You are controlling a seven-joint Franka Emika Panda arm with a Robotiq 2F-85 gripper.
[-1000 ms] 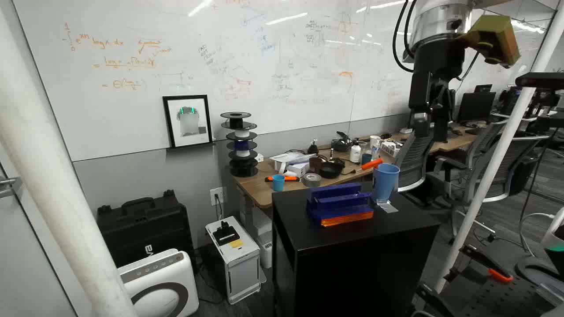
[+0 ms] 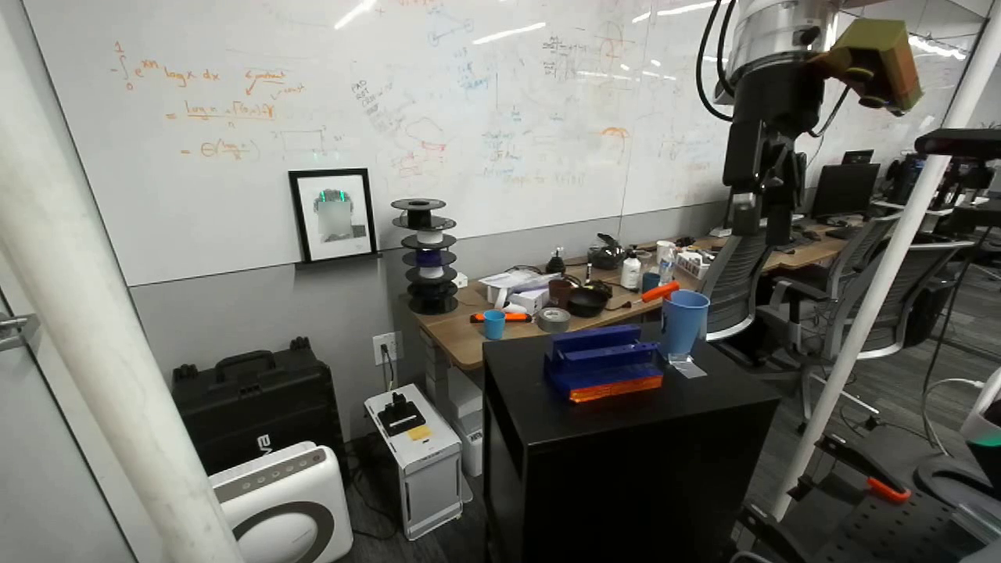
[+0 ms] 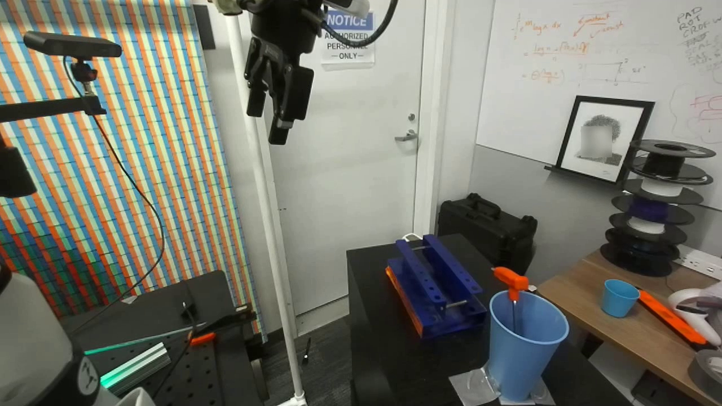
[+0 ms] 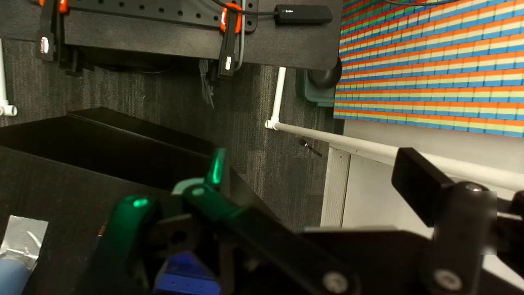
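Observation:
My gripper (image 2: 762, 220) hangs in the air well above the black cabinet (image 2: 619, 478), its fingers pointing down. A clear gap shows between the fingers in exterior view 2, where the gripper (image 3: 267, 120) holds nothing. The wrist view also shows its two fingers (image 4: 415, 184) wide apart. On the cabinet top sits a dark blue slotted holder (image 3: 440, 298) with an orange front strip (image 2: 615, 388). Beside it stands a light blue cup (image 3: 524, 358), upright and taped down at its base. An orange-handled tool (image 3: 512, 278) leans inside the cup, its lower end hidden.
Behind the cabinet is a cluttered wooden desk (image 2: 460, 336) with a small blue cup (image 2: 493, 324) and a tall stack of spools (image 2: 431, 272). White poles (image 2: 868, 310) stand around the workspace. A black perforated bench (image 3: 196, 369) lies on the other side.
My gripper has risen very slightly in exterior view 1. The holder, the cup and the orange-handled tool are where they were.

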